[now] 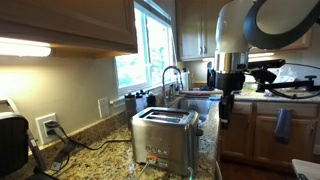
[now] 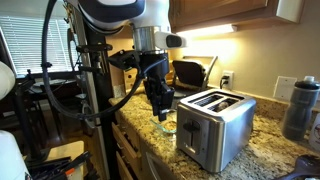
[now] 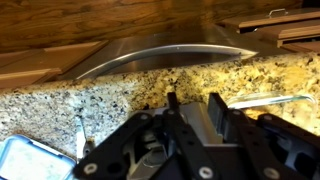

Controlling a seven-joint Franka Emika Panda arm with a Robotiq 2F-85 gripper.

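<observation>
A silver toaster (image 1: 163,140) stands upright on the speckled granite counter (image 2: 258,163), its slots facing up. In exterior view 2, my gripper (image 2: 160,106) hangs above the counter's front side, beside the toaster and apart from it. From exterior view 1, the gripper (image 1: 226,108) appears to the right of the toaster, pointing down. The wrist view shows my gripper with a gap between its dark fingers; nothing is visibly held. A shiny metal surface lies below the gap, and I cannot tell what it belongs to.
A curved metal front (image 3: 165,52) and wooden cabinets (image 3: 80,20) border the counter strip. A pale container (image 3: 35,158) sits at the wrist view's lower left. A dark bottle (image 2: 299,110) stands behind the toaster; a faucet (image 1: 178,78) rises farther along the counter.
</observation>
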